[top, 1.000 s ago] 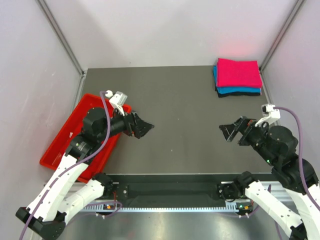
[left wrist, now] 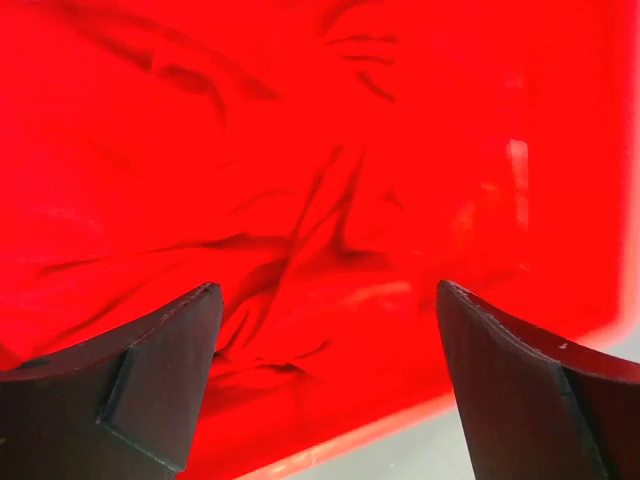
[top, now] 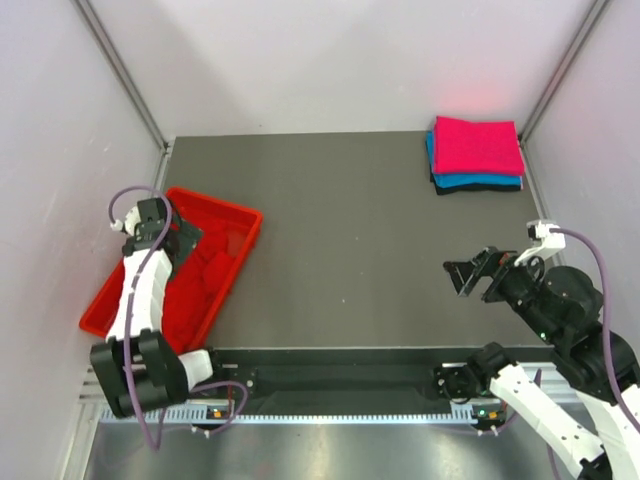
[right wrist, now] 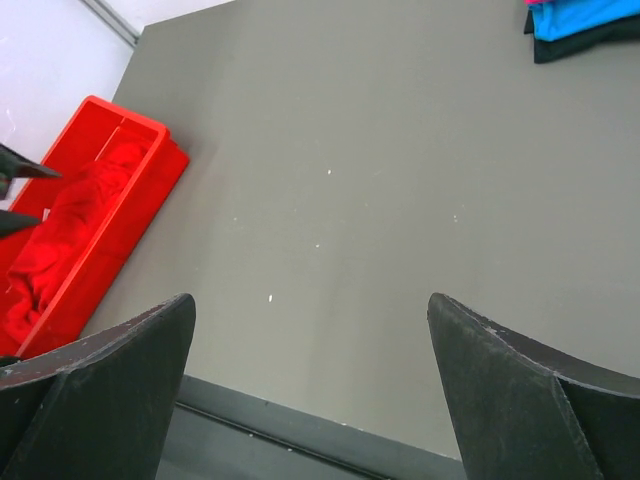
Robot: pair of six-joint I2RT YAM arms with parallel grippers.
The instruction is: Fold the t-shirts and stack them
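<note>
Crumpled red cloth point(top: 205, 275) lies in the red bin at the left of the top view. It fills most of the left wrist view, where folds of the red cloth point(left wrist: 290, 230) show below my left gripper, open with nothing between its fingers. From above, that gripper is over the bin, its tips hard to make out. My right gripper stands open and empty above the right part of the table. A neat stack of folded shirts point(top: 478, 150), pink over blue over black, lies at the back right corner.
The red bin point(top: 235, 285) has raised walls and stands along the left wall. The middle of the grey table point(top: 340, 240) is bare. White walls close in the back and both sides.
The right arm has shifted only slightly.
</note>
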